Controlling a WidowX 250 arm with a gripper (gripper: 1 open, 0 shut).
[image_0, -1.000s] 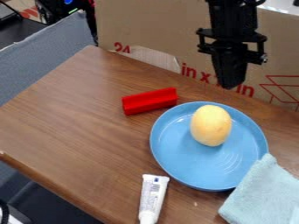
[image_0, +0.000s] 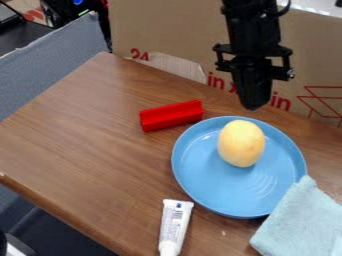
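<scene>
The black gripper (image_0: 253, 88) hangs above the back part of the wooden table, over and behind the blue plate (image_0: 210, 187); whether its fingers are open or shut is hard to make out. A yellow, potato-like object (image_0: 241, 144) rests on the plate. Left of the plate and slightly behind it lies a red block (image_0: 171, 115).
A white tube (image_0: 174, 227) lies at the front, and a pale blue cloth (image_0: 293, 223) at the front right. Cardboard (image_0: 164, 32) stands behind the table. The table's left half (image_0: 80, 130) is bare.
The gripper has shifted slightly to the left over the last second. The objects on the table are unmoved.
</scene>
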